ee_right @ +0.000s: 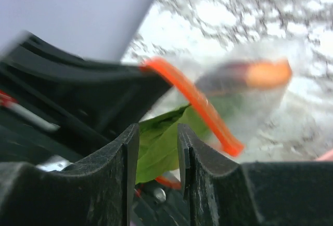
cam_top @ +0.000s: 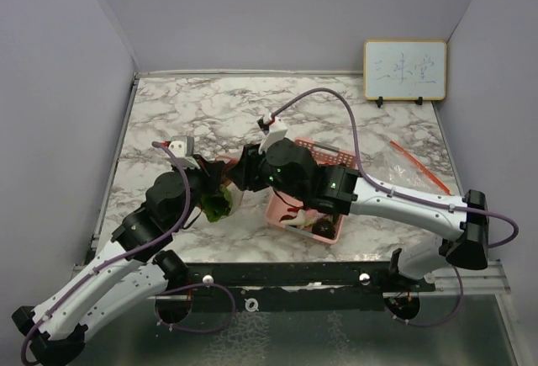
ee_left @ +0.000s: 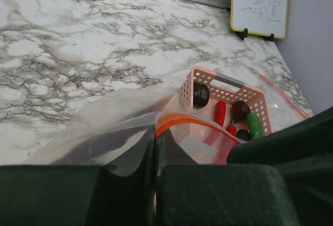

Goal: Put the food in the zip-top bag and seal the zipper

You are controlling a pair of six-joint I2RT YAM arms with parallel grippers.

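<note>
In the left wrist view my left gripper is shut on the rim of the clear zip bag [ee_left: 114, 127], whose orange zipper strip [ee_left: 184, 119] arches over the fingertips. The bag holds a green leafy item [ee_right: 166, 143] and a brown-orange food [ee_right: 265, 74], blurred in the right wrist view. My right gripper is just above the bag's mouth beside the left gripper, its fingers part open around where the green leaf shows; whether they touch anything cannot be told.
A pink basket [ee_left: 250, 91] with red, green and dark food stands right of the bag. A clear bag [cam_top: 403, 172] lies at the right. A whiteboard [cam_top: 404, 69] stands at the back right. The back of the table is otherwise clear.
</note>
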